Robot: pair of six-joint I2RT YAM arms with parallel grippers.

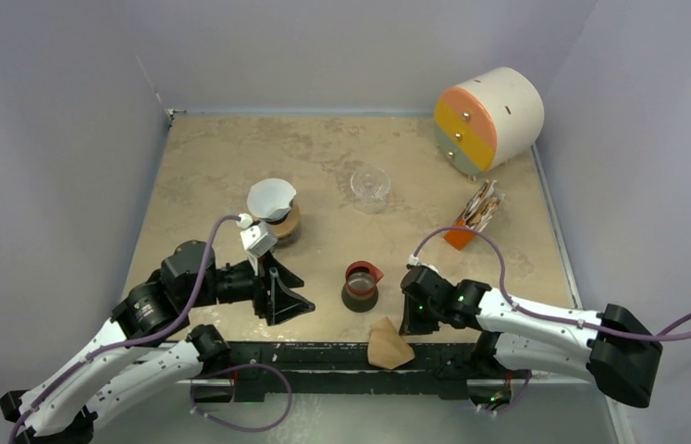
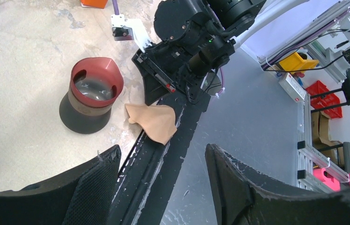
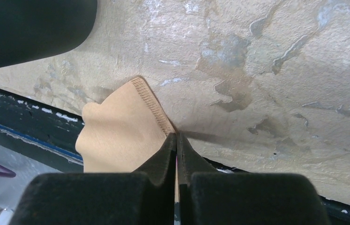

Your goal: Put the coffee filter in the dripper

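The tan paper coffee filter (image 1: 388,345) lies creased across the table's front edge, right of the dripper stand. My right gripper is shut at the filter's crimped edge; a tan sliver shows in the narrow gap between its fingers, so the paper appears pinched there. In the left wrist view the filter (image 2: 156,121) bulges beneath the right gripper's tips. The red dripper (image 2: 97,82) sits upright on its dark-based stand, its inside looking empty. Left of it, my left gripper (image 1: 297,299) hangs open with nothing between its fingers.
A white cone (image 1: 271,198) on a wooden-collared vessel stands at the back left. A clear glass vessel (image 1: 370,185) is behind the dripper, an orange holder (image 1: 460,237) to the right, and a striped drawer drum (image 1: 489,120) at the far right. The middle of the table is clear.
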